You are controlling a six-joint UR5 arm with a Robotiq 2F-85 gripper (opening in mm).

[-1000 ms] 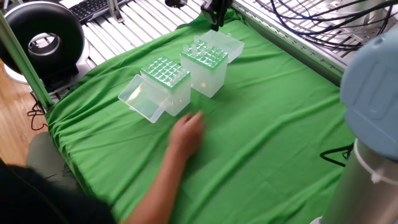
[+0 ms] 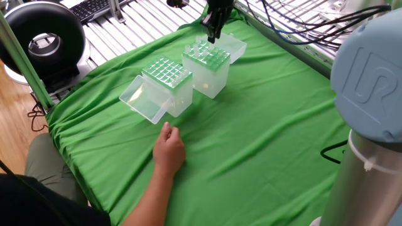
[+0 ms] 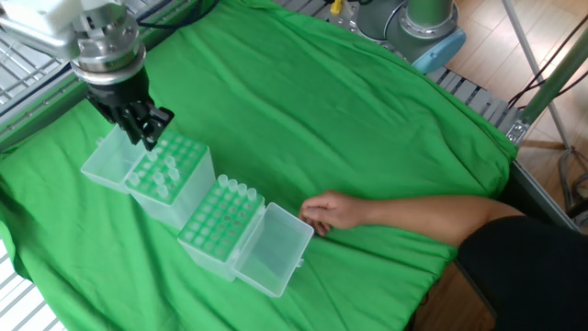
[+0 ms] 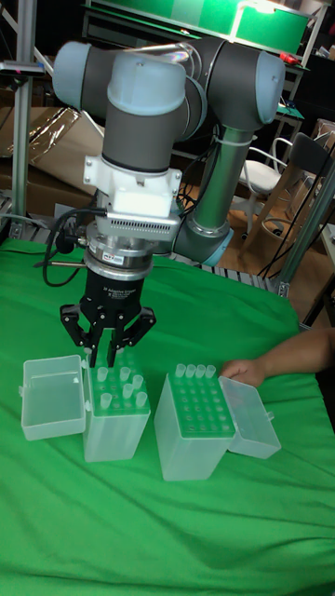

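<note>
My gripper (image 4: 103, 361) hangs pointing down just above the back of one tube rack (image 4: 111, 437). A narrow gap shows between its black fingers (image 4: 113, 356), and I see no tube held there. Several clear tubes (image 4: 126, 374) stand upright and scattered in that rack's green top, one close below the fingertips. Beside it stands a second rack (image 4: 188, 456), with a row of several tubes (image 3: 236, 187) along one edge of its green grid. Whether a fingertip touches the nearest tube is unclear.
Both racks' clear lids, one lid (image 4: 54, 398) and another lid (image 4: 250, 417), lie open on the outer sides. A person's hand (image 3: 333, 211) rests on the green cloth (image 3: 303, 101) near the second rack. Much of the cloth on the arm-base side is bare.
My gripper has come lower and slightly left, toward the rack with scattered tubes. The person's hand has drawn back from the racks. Racks and lids stay put.
</note>
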